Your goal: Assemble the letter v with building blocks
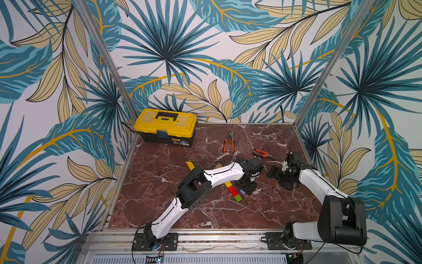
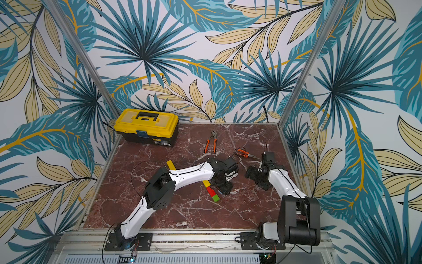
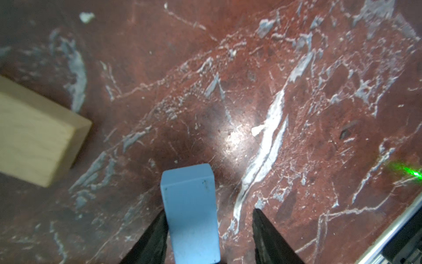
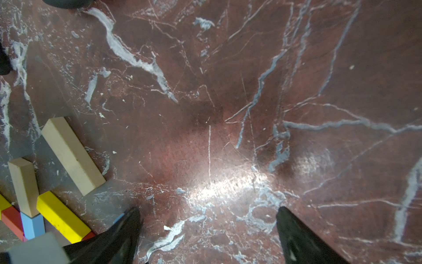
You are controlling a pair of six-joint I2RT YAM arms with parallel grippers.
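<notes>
In the left wrist view, a small blue block (image 3: 191,215) lies between the fingers of my left gripper. It sits against or close beside the left finger (image 3: 151,242), and bare table shows between it and the right finger. The top left view has a slanted line with a yellow block (image 1: 228,184), a red block (image 1: 233,190) and a green block (image 1: 238,198) just left of that gripper; my left arm covers the line's upper part. Nothing is between the fingers of my open right gripper, over bare table to the right.
Plain wooden blocks lie left in the right wrist view, one long block (image 4: 73,156) apart from the coloured ones. Orange-handled pliers (image 1: 229,143), a second pair of pliers (image 1: 262,153) and a yellow toolbox (image 1: 166,127) stand farther back. The table's front right is clear.
</notes>
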